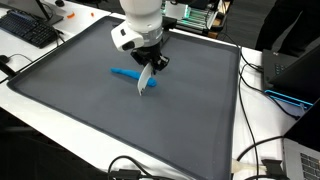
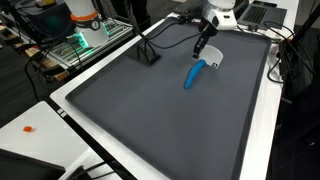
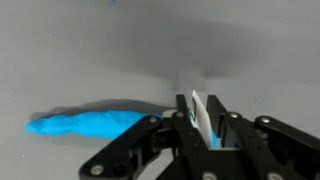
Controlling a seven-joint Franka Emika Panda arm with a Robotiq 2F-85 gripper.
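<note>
A long blue object (image 1: pixel 133 75) lies on the grey table, and in the wrist view its blue length (image 3: pixel 85 124) runs from the left to beneath the gripper. My gripper is over its right part. Between the fingers stands a thin white piece (image 3: pixel 204 120), seen edge-on from the wrist. From the side it is a flat white shape (image 1: pixel 145 78) reaching down from the gripper (image 1: pixel 152 59) towards the blue object. Exterior view 2 shows the broad white face (image 2: pixel 213 57) beside the blue object (image 2: pixel 193 76). Whether the fingers press on the white piece is unclear.
The grey tabletop (image 1: pixel 190 115) has wide free room in front and to the right. A keyboard (image 1: pixel 34 30) lies past the far left edge. Cables (image 1: pixel 250 120) run along the right edge, near a laptop (image 1: pixel 300 160). A dark stand (image 2: pixel 146 50) is at the table's back left.
</note>
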